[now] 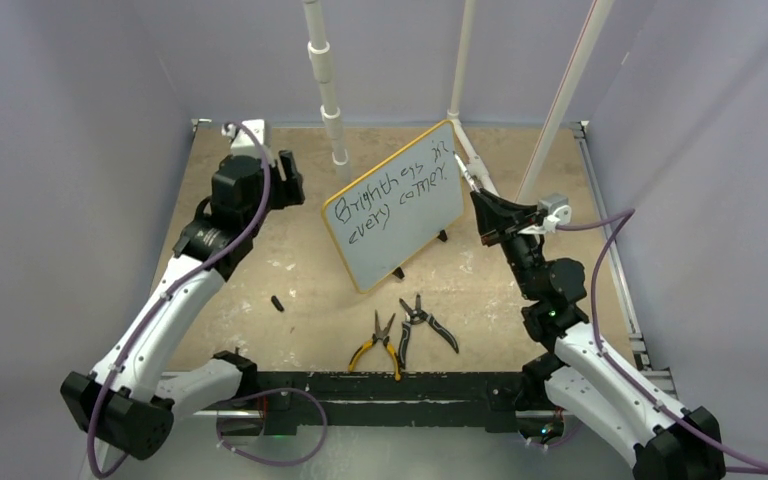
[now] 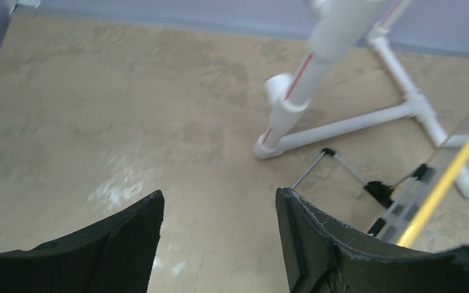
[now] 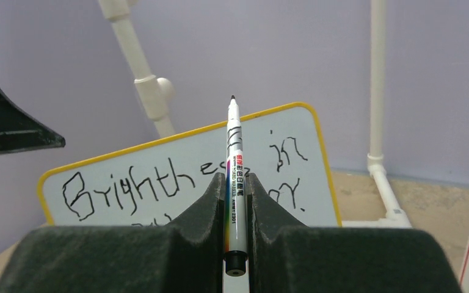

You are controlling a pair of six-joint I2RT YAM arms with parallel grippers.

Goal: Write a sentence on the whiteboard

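Observation:
The whiteboard stands tilted on small black feet at the middle of the table, yellow-framed. Handwriting across its upper part reads "Brightness in every corner." A white marker with a bare black tip is held upright in the right wrist view, my right gripper shut on it. From above, that marker is just off the board's right edge. Left of the board, apart from it, my left gripper is open; only bare table shows between its fingers in the left wrist view.
A small black cap lies on the table at left. Yellow-handled pliers and black-handled pliers lie in front of the board. White pipes rise behind it. The table's left part is mostly clear.

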